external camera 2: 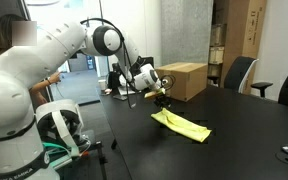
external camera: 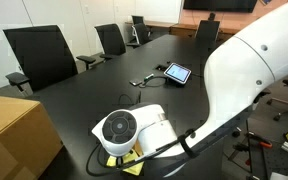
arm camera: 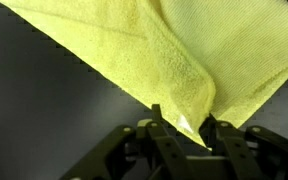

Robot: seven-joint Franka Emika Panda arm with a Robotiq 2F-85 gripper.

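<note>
A yellow cloth (external camera 2: 187, 127) lies on the dark table, one end bunched up into a raised fold beneath my gripper (external camera 2: 164, 101). In the wrist view the cloth (arm camera: 134, 45) spreads over the upper part, and its folded ridge runs down between my fingertips. My gripper is partly open, its fingers standing apart on either side of that ridge. Whether both fingers touch the fabric cannot be told. From exterior view 1, only a yellow patch of cloth (external camera: 132, 157) shows below the arm, which hides the fingertips.
A cardboard box (external camera: 19, 140) stands on the table beside the arm. Office chairs (external camera: 41, 62) line the table's far side. A tablet (external camera: 178, 73) and some cables lie farther along; the table around the cloth is clear.
</note>
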